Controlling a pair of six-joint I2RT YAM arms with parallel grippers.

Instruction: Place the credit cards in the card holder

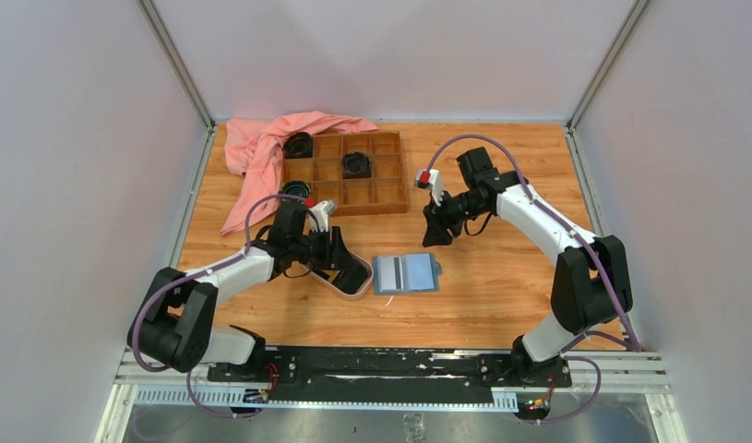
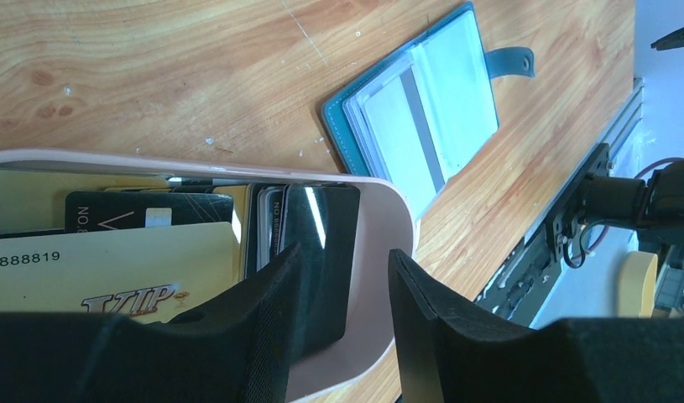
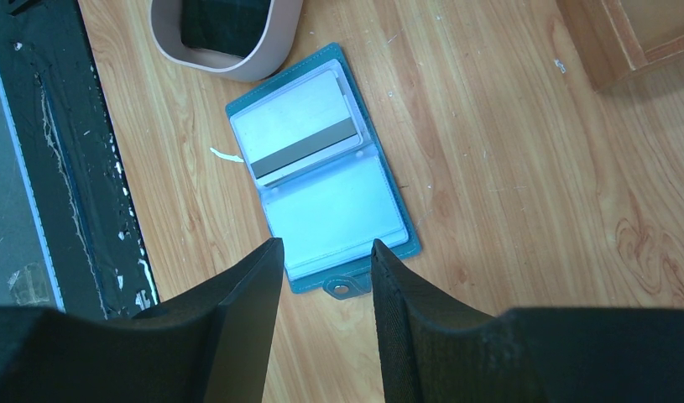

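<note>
A pale pink bin [image 2: 376, 243] holds several credit cards: a gold VIP card [image 2: 112, 264], a black card [image 2: 154, 210] behind it, and another dark card [image 2: 321, 252] by the end wall. Over that end of the bin my left gripper is open. One finger [image 2: 275, 294] overlaps the dark card in view, the other lies past the bin's wall; contact cannot be told. Spread flat on the table is the blue card holder [image 3: 321, 172], with a white, grey-striped card [image 3: 296, 126] in one half. Open and empty, my right gripper hovers above its strap end.
Behind the bin stands a wooden compartment box [image 1: 358, 208] with several black coils in it. A pink cloth [image 1: 252, 171] lies at the back left. Bare tabletop [image 1: 501, 295] extends right of the holder.
</note>
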